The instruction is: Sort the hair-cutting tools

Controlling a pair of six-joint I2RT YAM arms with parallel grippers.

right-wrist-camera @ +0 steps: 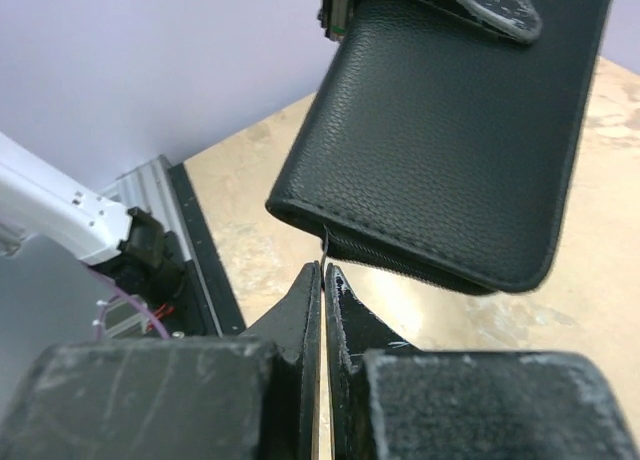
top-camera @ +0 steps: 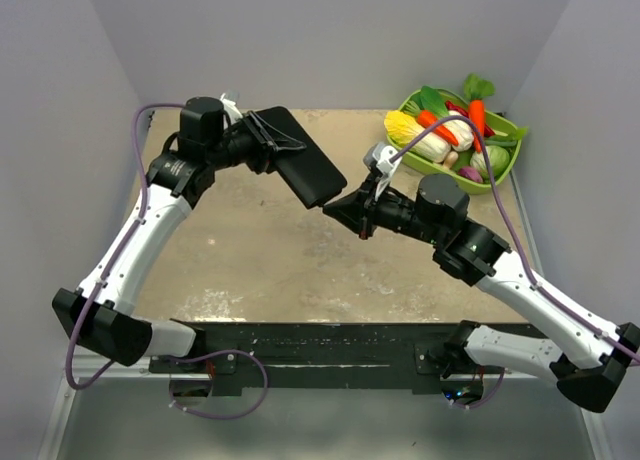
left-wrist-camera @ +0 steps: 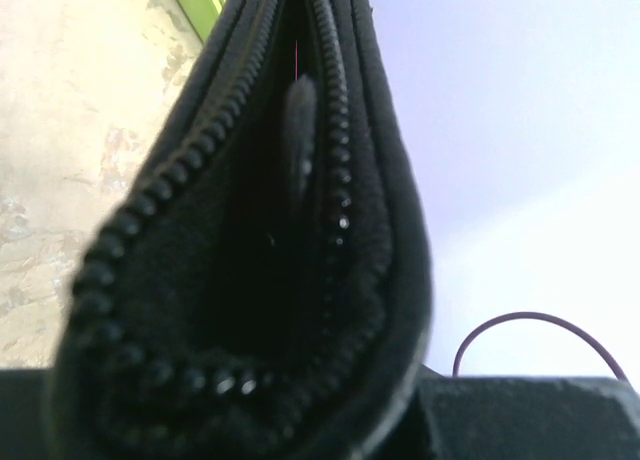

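A black zippered leather case (top-camera: pixel 305 165) hangs above the table, my left gripper (top-camera: pixel 268 145) shut on it. In the left wrist view the case's zippered opening (left-wrist-camera: pixel 270 240) fills the middle, with dark space inside. My right gripper (top-camera: pixel 330 208) is shut at the case's lower end. In the right wrist view a thin strand (right-wrist-camera: pixel 325 242), apparently the zipper pull, runs from the case's edge (right-wrist-camera: pixel 410 150) into the closed fingertips of that gripper. No hair cutting tools can be made out.
A green basket of vegetables (top-camera: pixel 460 177) stands at the back right of the table. The table (top-camera: pixel 280 270) is otherwise bare, with grey walls at the back and both sides.
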